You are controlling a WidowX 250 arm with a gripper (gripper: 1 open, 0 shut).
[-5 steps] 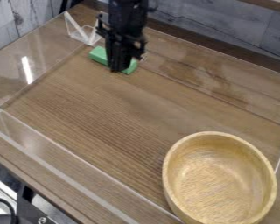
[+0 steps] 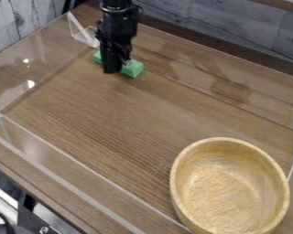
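Note:
My black gripper (image 2: 107, 57) reaches in from the top of the camera view, over a green object (image 2: 129, 67) on the wooden table at the upper middle. The fingertips are low at the green object, partly over it; whether they are open or shut on it I cannot tell.
A round tan bowl (image 2: 229, 183) fills the lower right. A dark wall edge runs along the top right and a light patterned border along the left. The middle of the wooden surface (image 2: 124, 137) is clear.
My gripper has moved a little left in the view and is still over the green object.

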